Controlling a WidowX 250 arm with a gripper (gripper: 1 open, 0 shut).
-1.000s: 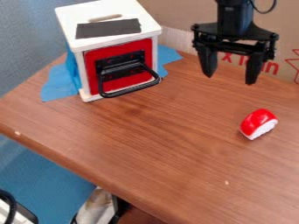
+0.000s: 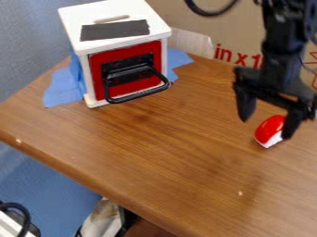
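My black gripper [image 2: 275, 109] is at the right, angled down just above a red and white object [image 2: 270, 130] lying on the wooden table. Its left finger reaches down to the left of that object's upper part; the other reaches down in front of the object's right part, and the fingers look apart. A white toy oven [image 2: 78, 24] with a red front and black door handle stands at the back left.
A blue cloth [image 2: 63, 89] lies under and beside the oven. Cardboard [image 2: 213, 24] stands behind the table [image 2: 146, 167]. The middle and front of the table are clear; its left edge drops away to a blue floor.
My gripper has moved down and rightward from over the back of the table to just above the red and white object, and has turned.
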